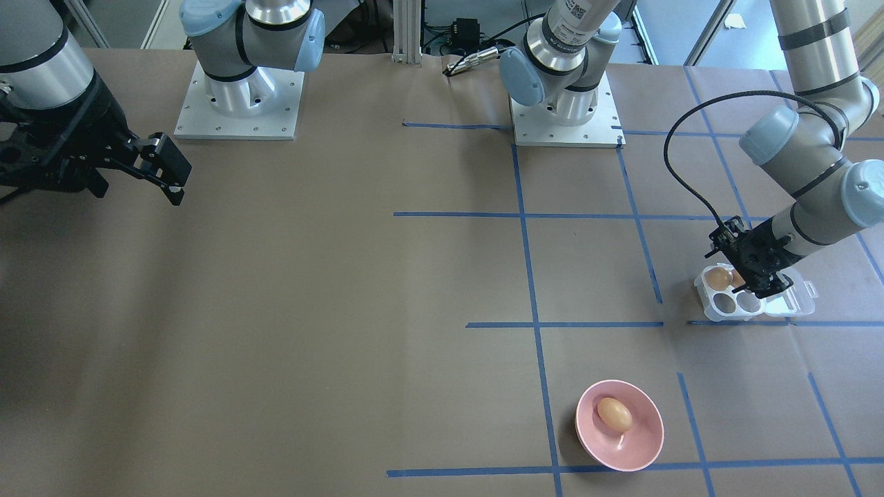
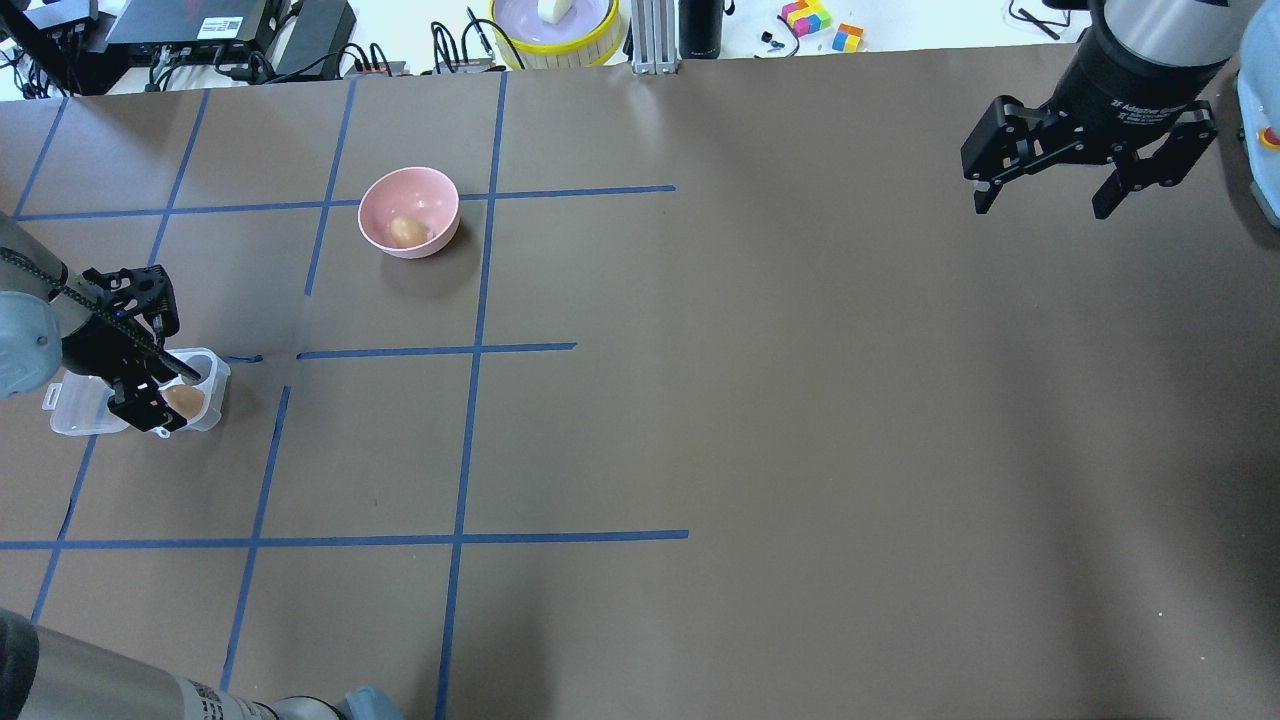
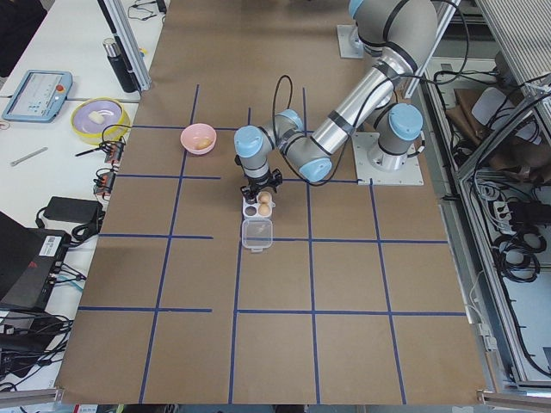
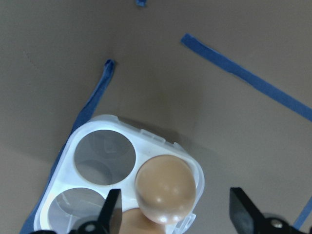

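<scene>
A clear-lidded white egg carton [image 1: 748, 303] sits open on the right of the front view. In the left wrist view it holds two brown eggs [image 4: 165, 190] in one row, with two empty round cups. My gripper is open just above the carton, one finger over the cups, the other beside it; neither visibly grips an egg. A pink bowl [image 1: 598, 447] stands nearer the front with one egg [image 1: 615, 411] lying in it.
Other parked arms stand around the table [image 1: 348, 315], one black gripper [image 2: 1086, 150] at the top right of the top view. The taped middle of the table is clear.
</scene>
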